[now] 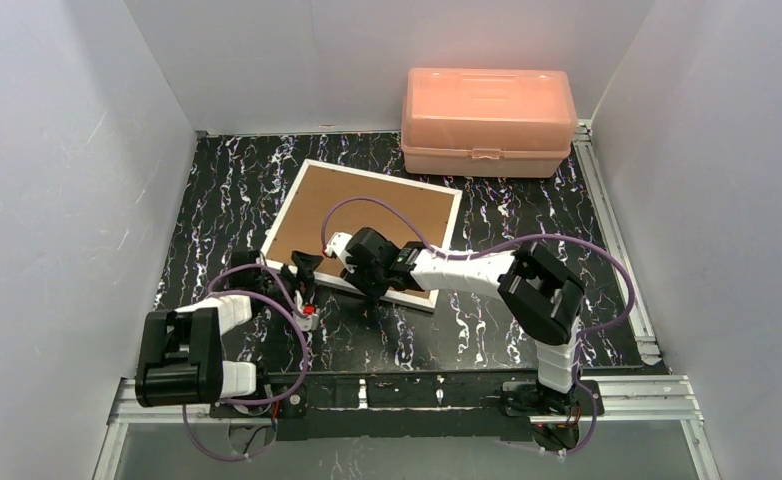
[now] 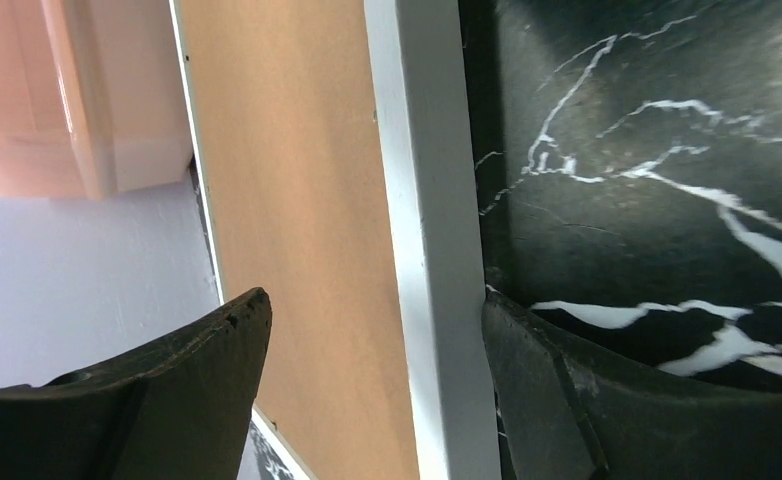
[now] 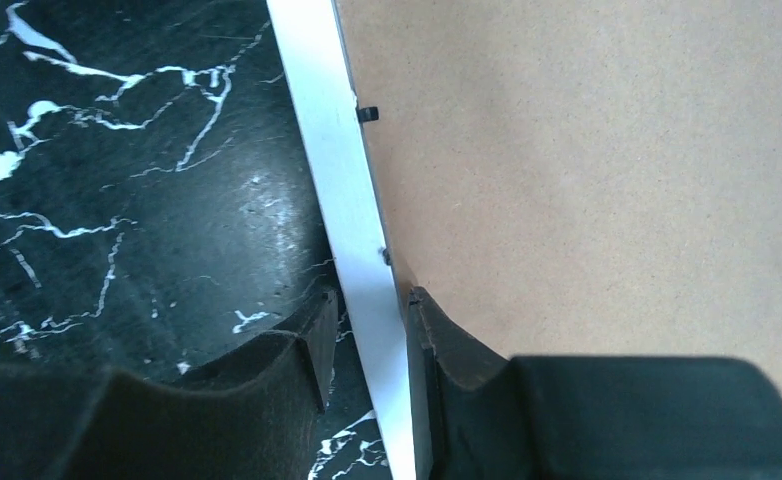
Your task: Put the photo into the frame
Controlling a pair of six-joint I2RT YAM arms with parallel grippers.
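Observation:
A white-edged frame with a brown backing (image 1: 387, 205) lies tilted on the black marbled table. My left gripper (image 1: 302, 268) is at its front-left edge; in the left wrist view it is open, its fingers straddling the white rim (image 2: 427, 240). My right gripper (image 1: 362, 285) is at the front edge; in the right wrist view its fingers (image 3: 447, 340) straddle the white rim (image 3: 352, 200) closely, small dark tabs along its inner side. Whether they grip it cannot be told. No separate photo is identifiable.
A closed pink plastic box (image 1: 487, 110) stands at the back right. Grey walls surround the table on three sides. Bare marble (image 1: 507, 300) is free to the right of the frame and at its left.

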